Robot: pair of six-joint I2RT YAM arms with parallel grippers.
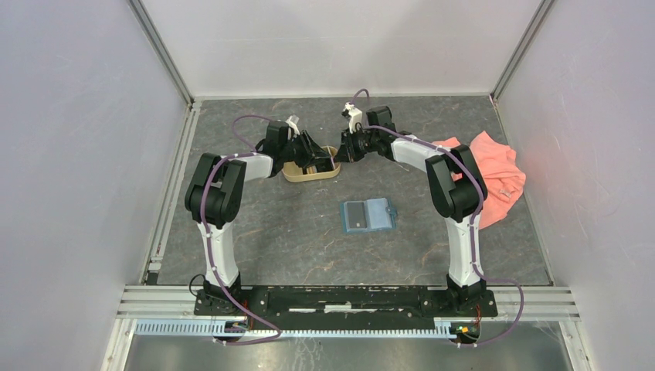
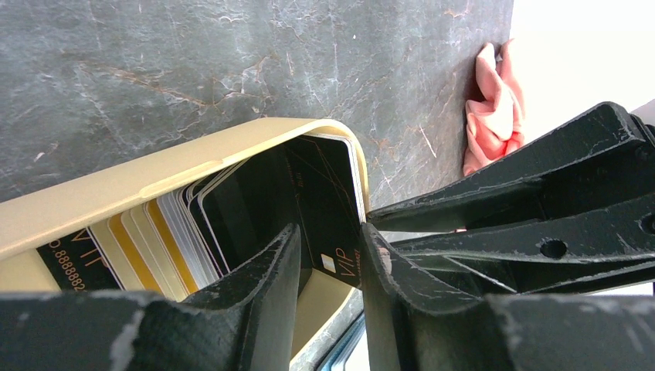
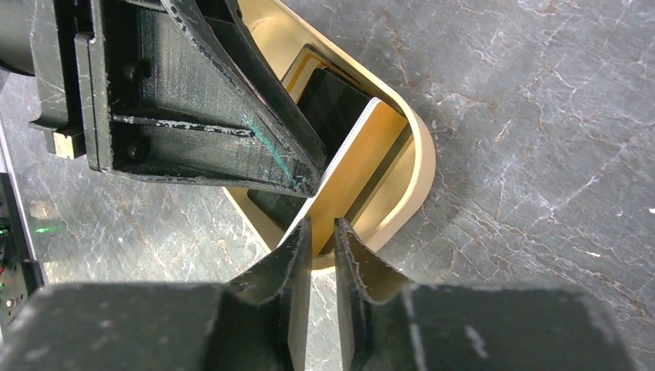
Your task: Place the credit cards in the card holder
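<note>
A cream oval box (image 1: 305, 177) holds credit cards, black, gold and silver, standing on edge. My left gripper is over it, fingertips part open beside a black VIP card (image 2: 324, 201) at the box's right end. My right gripper reaches into that same end from the right, fingertips part open at an orange-faced card (image 3: 359, 166); whether they grip it I cannot tell. The two grippers nearly meet. The blue card holder (image 1: 377, 214) lies open on the table below and right of the box.
A pink cloth (image 1: 498, 178) lies crumpled at the right, under the right arm. Grey marble table is clear in the front middle and front left. White walls border the sides and back.
</note>
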